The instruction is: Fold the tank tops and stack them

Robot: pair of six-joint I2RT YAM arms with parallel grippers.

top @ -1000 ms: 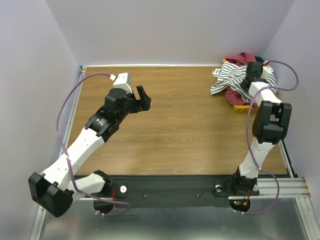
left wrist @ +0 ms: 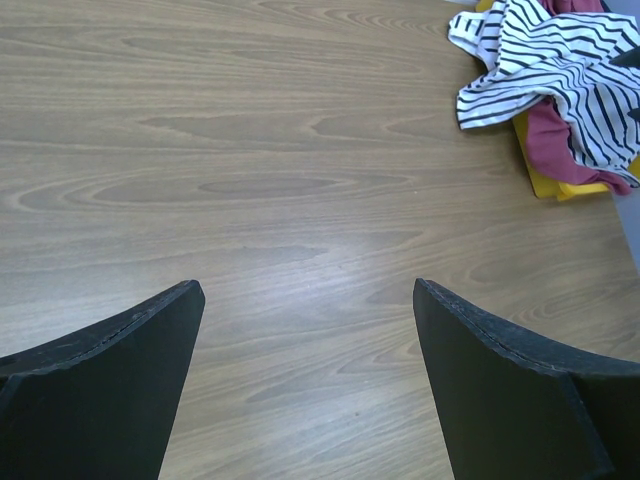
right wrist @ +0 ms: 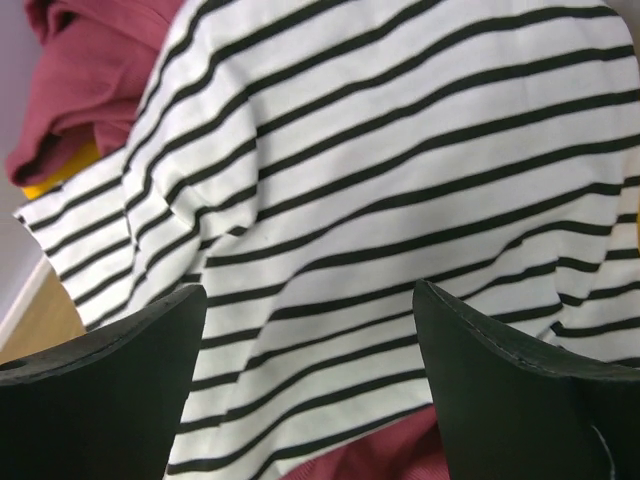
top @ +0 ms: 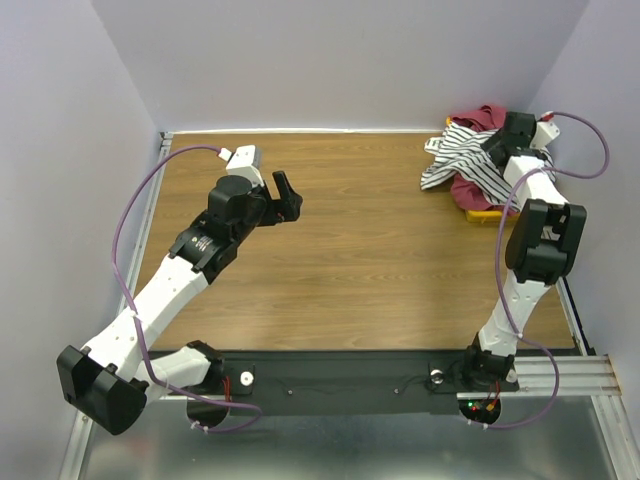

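Note:
A heap of tank tops fills a yellow bin (top: 478, 216) in the back right corner: a black-and-white striped top (top: 455, 158) over maroon fabric (top: 478, 117). My right gripper (top: 500, 148) is open right over the heap; its wrist view is filled by striped cloth (right wrist: 400, 180) and maroon fabric (right wrist: 85, 70) between and beyond its fingers. My left gripper (top: 281, 200) hangs open over the left half of the table, with bare wood under it in its wrist view.
The wooden table (top: 360, 260) is clear apart from the bin and its cloth. Grey walls (top: 340, 60) bound the back and both sides, the right one close beside my right arm.
My right gripper and wrist have shifted slightly to the right over the heap. The left arm has stayed still.

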